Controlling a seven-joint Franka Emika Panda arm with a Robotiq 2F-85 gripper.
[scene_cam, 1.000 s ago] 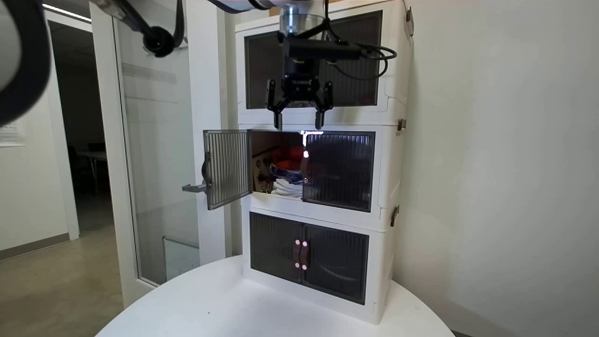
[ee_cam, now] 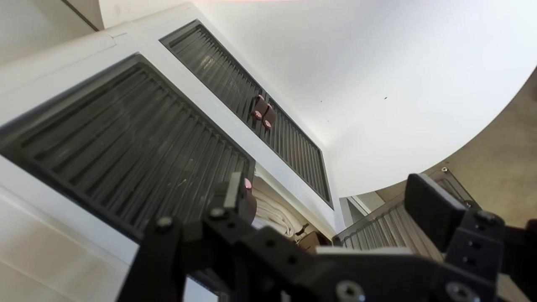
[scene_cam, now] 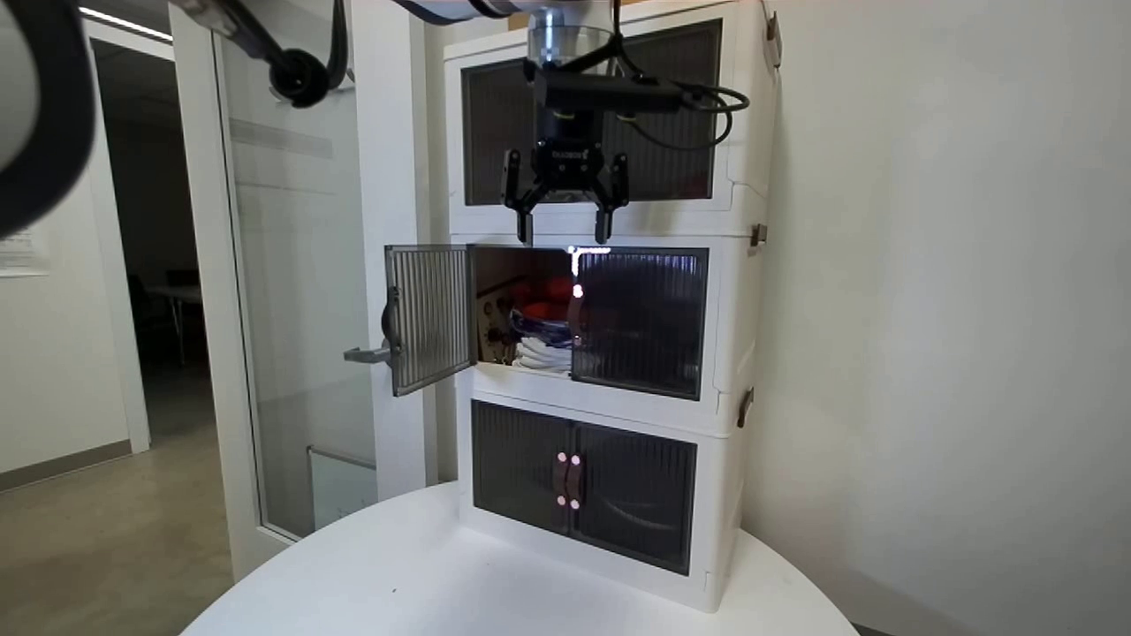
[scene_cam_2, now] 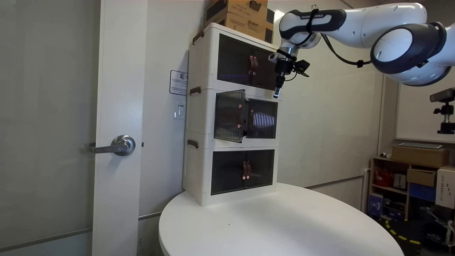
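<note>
My gripper hangs in front of the white cabinet, near the level between its top and middle sections. Its fingers stand apart, with nothing between them. In the middle section the left door is swung outward, while the right door is closed. Folded white cloth and darker blue and red items lie inside the opening. From the wrist, the fingers spread wide over the cabinet front; the white cloth shows past them. In exterior view 2 the gripper is by the cabinet's right side.
The bottom doors are closed, their two handles side by side. A round white table carries the cabinet, its front surface clear. Cardboard boxes sit on top. A glass door stands left of the cabinet.
</note>
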